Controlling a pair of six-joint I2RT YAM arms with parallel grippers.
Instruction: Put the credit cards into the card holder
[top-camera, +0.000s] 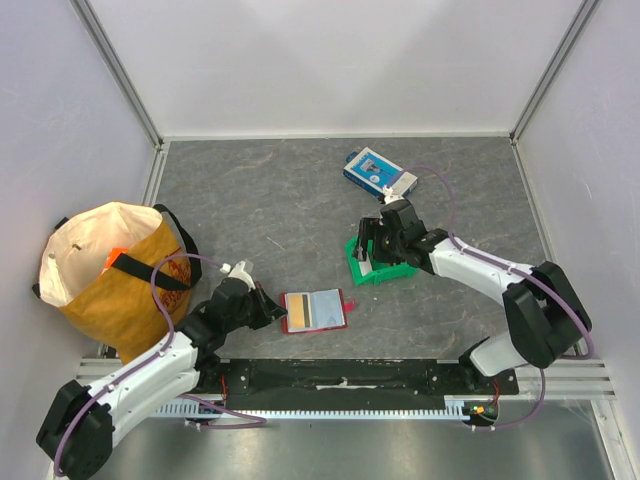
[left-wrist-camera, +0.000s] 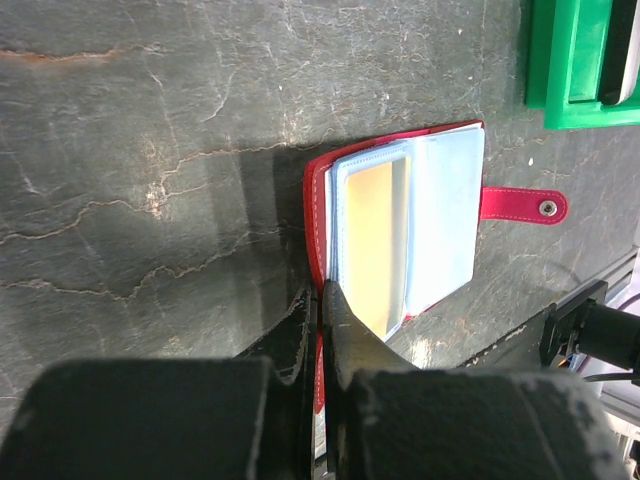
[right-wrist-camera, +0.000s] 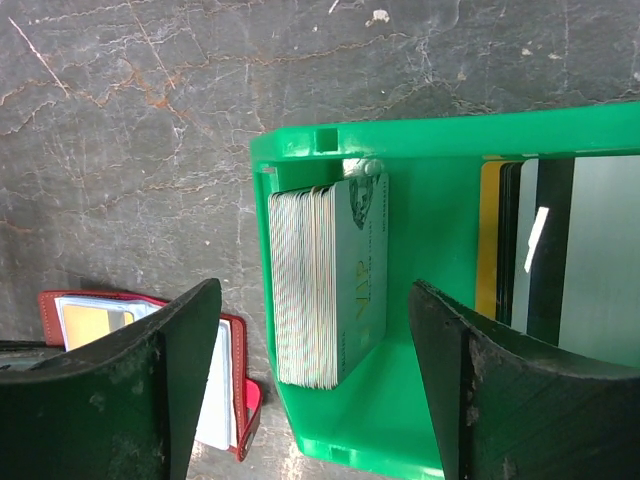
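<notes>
The red card holder (top-camera: 315, 311) lies spread open on the table, with pale sleeves and a yellow-beige card (left-wrist-camera: 370, 240) in its left side. My left gripper is shut at the holder's left edge, and a thin red strip of the cover shows between its fingers. Over the green tray (top-camera: 378, 279), my right gripper stands open. An upright stack of cards (right-wrist-camera: 305, 290) by the tray's left wall appears between its fingers in the right wrist view, not gripped.
More cards, yellow, black and grey (right-wrist-camera: 600, 260), fill the tray's right part. A blue-and-white box (top-camera: 380, 176) lies behind the tray. The tan bag (top-camera: 120, 270) stands at the left. Bare table stretches across the back left.
</notes>
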